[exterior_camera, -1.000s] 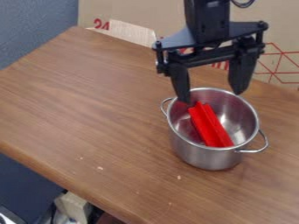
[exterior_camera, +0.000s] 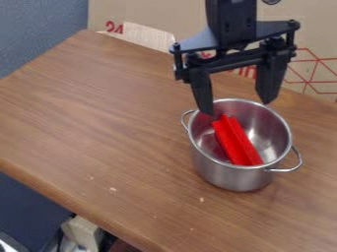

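My black gripper is open above a steel pot with two loop handles, its two fingers spread apart over the rim with empty space between them. Inside the pot lies a long red object, tilted from the upper left down to the lower right. Whether it is one piece or more is hard to tell.
The wooden table is bare to the left and in front of the pot. Cardboard with red print stands along the back. The table's left edge drops to a dark blue area at the lower left.
The gripper has shifted very slightly. The pot and the red object have not visibly moved.
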